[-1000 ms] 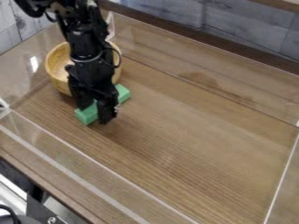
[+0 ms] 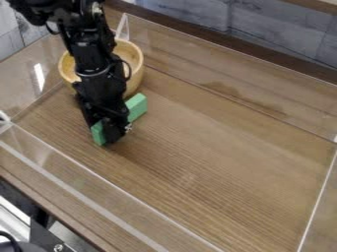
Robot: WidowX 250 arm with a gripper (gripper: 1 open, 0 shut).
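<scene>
The black gripper [image 2: 105,118] hangs over the wooden table in the left part of the camera view, its lower parts over a green object [image 2: 132,108]. More green shows low between the fingers, near the table; whether they grip it cannot be told. A yellow bowl [image 2: 125,59] sits just behind the gripper, partly hidden by the arm.
The wooden table [image 2: 224,138] is clear to the right and in front. A grey wall [image 2: 263,25] runs along the back right, and the table's pale edge borders the right side.
The gripper has shifted slightly from where it was, and the green under it shows at a somewhat different angle, reaching a little lower in the view than a second ago.
</scene>
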